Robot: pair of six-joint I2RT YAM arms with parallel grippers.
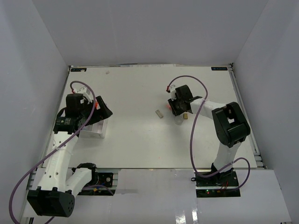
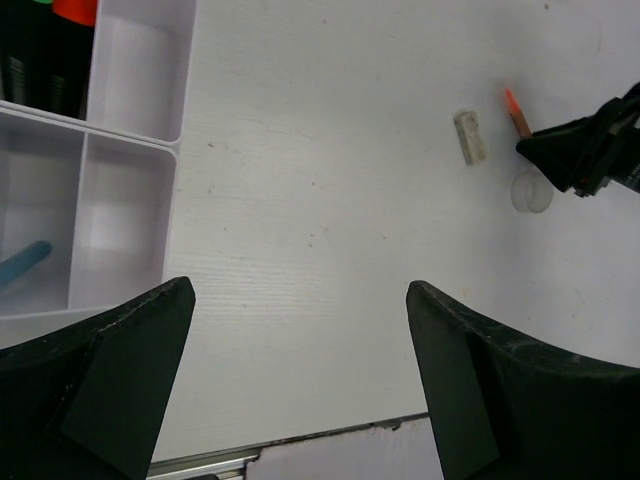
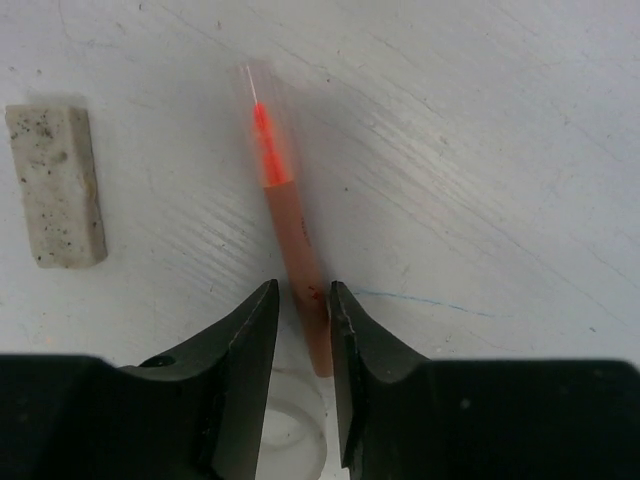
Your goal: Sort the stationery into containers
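Observation:
An orange-red pen with a clear cap lies on the table. The fingertips of my right gripper are close together around its lower end, with a slim gap on the left side. A grey eraser lies left of the pen, and a clear ring-shaped roll is partly hidden by the fingers. My left gripper is wide open and empty beside the white divided box. In the box are dark highlighters with orange and green ends, and a blue stick in another compartment.
A small yellowish block lies just right of the clear roll. Bare table stretches between the box and the loose items. Two of the box compartments visible in the left wrist view are empty.

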